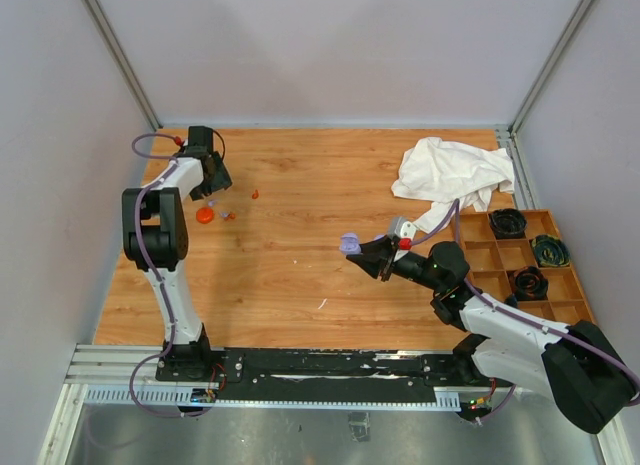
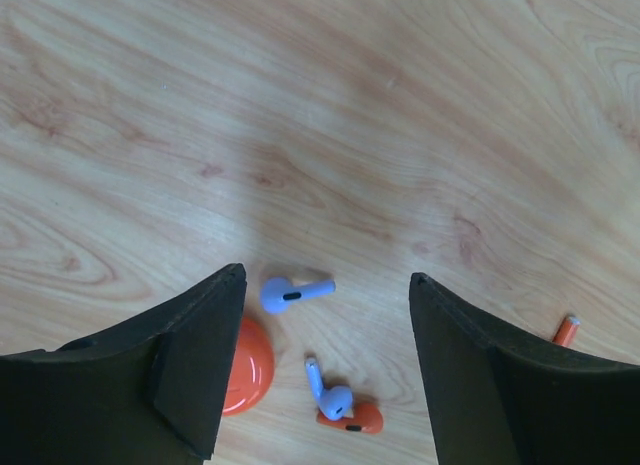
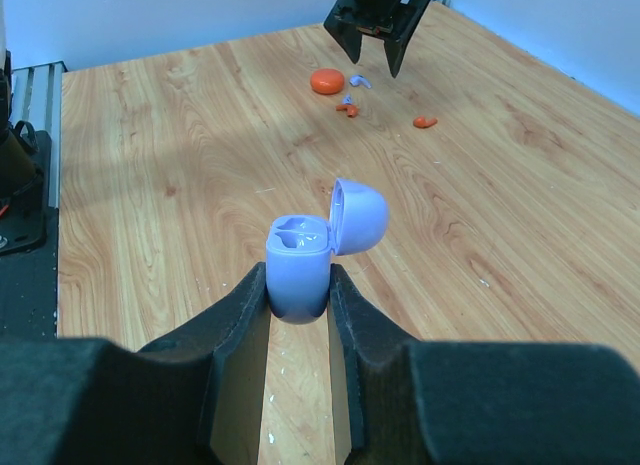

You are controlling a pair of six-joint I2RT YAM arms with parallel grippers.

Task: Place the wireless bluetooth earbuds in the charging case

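Note:
A lavender charging case (image 3: 298, 269) with its lid (image 3: 359, 217) swung up is pinched in my right gripper, over the middle-right of the table. Its two wells face up and look empty. At the far left of the table, my left gripper stands open above the wood. One lavender earbud (image 2: 290, 292) lies between its fingers in the left wrist view. A second lavender earbud (image 2: 330, 393) lies just below, touching an orange earbud (image 2: 355, 419). Another orange earbud (image 2: 567, 330) lies apart on the right.
A closed orange case (image 2: 247, 369) lies beside the earbuds, partly behind a left finger. A white cloth (image 1: 455, 175) and a wooden box (image 1: 535, 260) with black coils occupy the right side. The table's middle (image 1: 300, 245) is mostly clear.

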